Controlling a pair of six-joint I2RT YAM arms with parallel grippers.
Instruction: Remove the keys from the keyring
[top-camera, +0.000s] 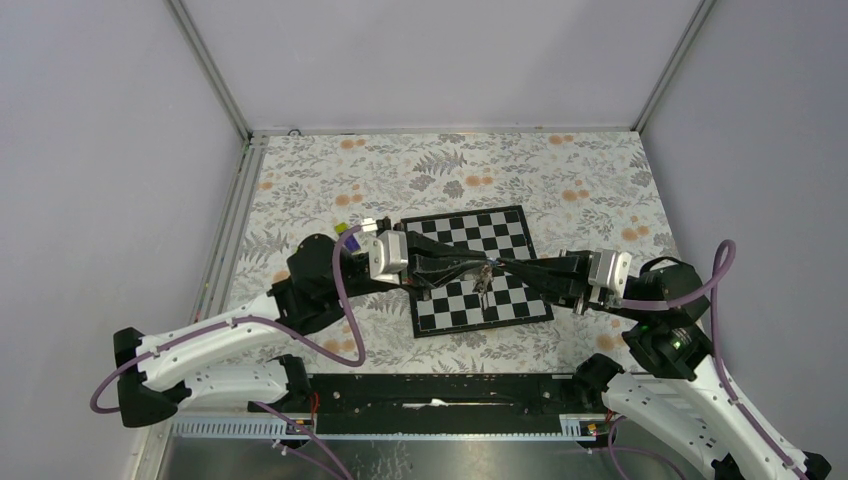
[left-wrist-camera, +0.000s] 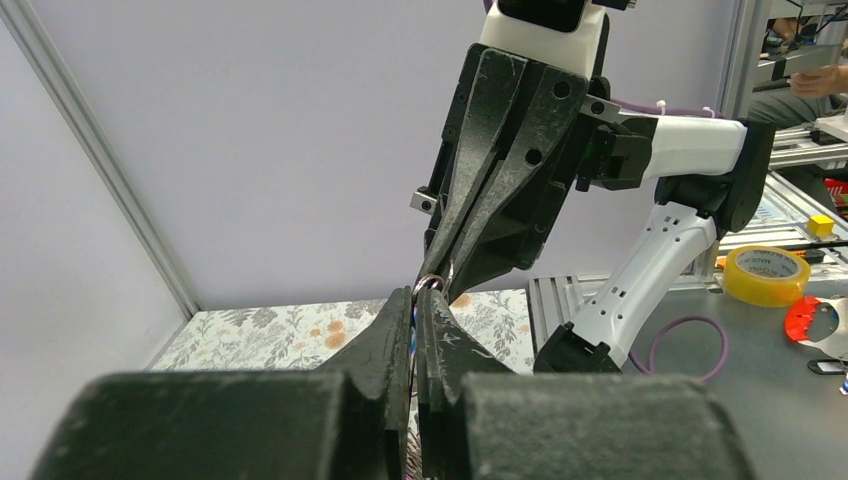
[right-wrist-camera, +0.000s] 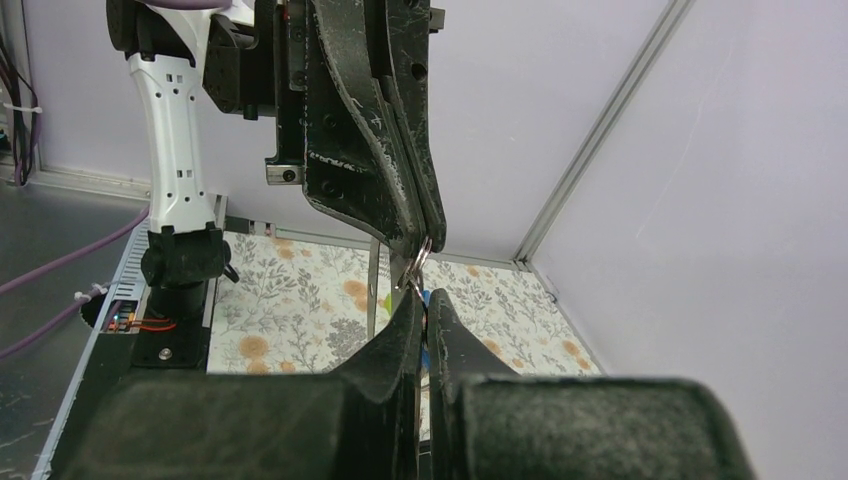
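Observation:
Over the board, my two grippers meet almost tip to tip in the top view. My left gripper (top-camera: 478, 267) is shut on the metal keyring (left-wrist-camera: 430, 282), whose loop stands out at the ends of its fingers. From the other side comes my right gripper (top-camera: 504, 264), shut, its tips right up against the ring; whether any of the wire lies between them is hard to see. Below the meeting tips hang the keys (top-camera: 483, 287), bunched together. In the right wrist view the keyring (right-wrist-camera: 418, 262) shows at the left fingertips, with a long metal piece (right-wrist-camera: 373, 285) hanging beside it.
Beneath the grippers lies a black-and-white checkered board (top-camera: 437, 321) on a floral-patterned table (top-camera: 570, 165). Small blue and yellow pieces (top-camera: 345, 234) lie near the left gripper's body. The table's back and right are clear; walls enclose the sides.

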